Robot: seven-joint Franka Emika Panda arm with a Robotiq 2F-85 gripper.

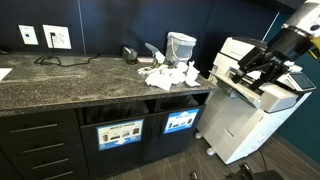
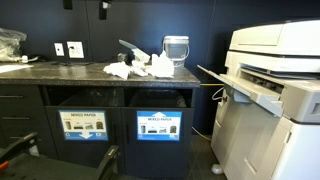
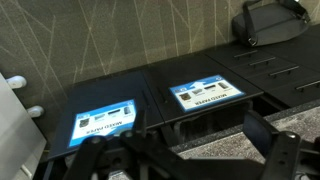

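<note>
My gripper stands open in the wrist view, its dark fingers (image 3: 95,155) wide apart and nothing visible between them. In exterior view 1 the dark gripper (image 1: 250,82) is at the right, in front of the white printer (image 1: 235,120) and right of the counter. White crumpled paper or cloth (image 1: 170,76) lies in a heap near the counter's right end. Behind it stands a clear bucket (image 1: 181,46). Exterior view 2 shows the same white heap (image 2: 125,68) and the bucket (image 2: 176,48) on the counter.
The speckled counter (image 1: 70,85) is mostly bare on its left. Below it, bins carry blue-and-white signs (image 2: 158,125). A printer tray (image 2: 245,90) juts out beside the counter's right end. A small black device (image 1: 130,55) and a cable (image 1: 60,62) lie along the wall.
</note>
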